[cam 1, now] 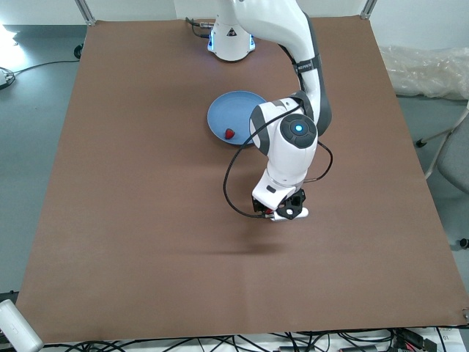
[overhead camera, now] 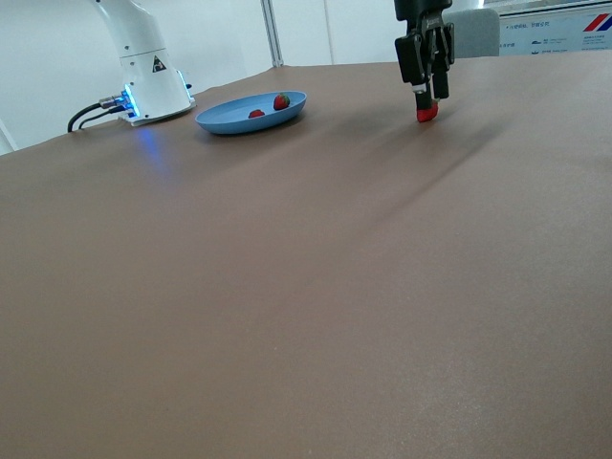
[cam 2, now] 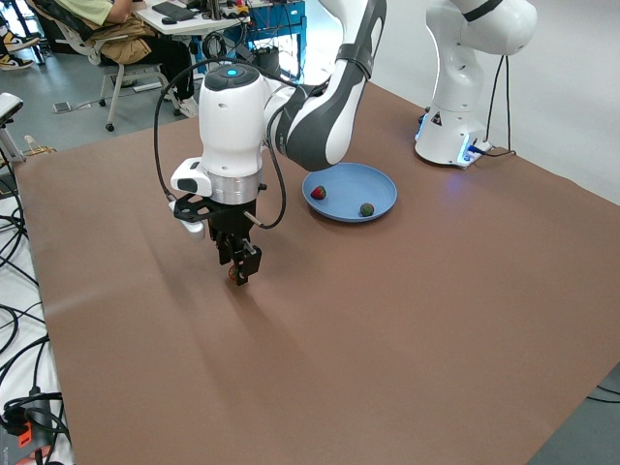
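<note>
My black gripper [overhead camera: 428,84] is low over the brown table [overhead camera: 316,287], its fingertips around or just above a red object [overhead camera: 426,113], likely fruit, at the table surface; whether it grips it I cannot tell. In the right view the gripper [cam 2: 239,271] largely hides that object. A blue plate [cam 2: 351,180] lies apart from the gripper, holding a strawberry [cam 2: 319,193] and a smaller fruit [cam 2: 367,209], which looks greenish there.
My own white arm base [cam 2: 450,136] with cables stands at the back beside the plate. Most of the table around the gripper is bare. Cables and equipment line one table edge.
</note>
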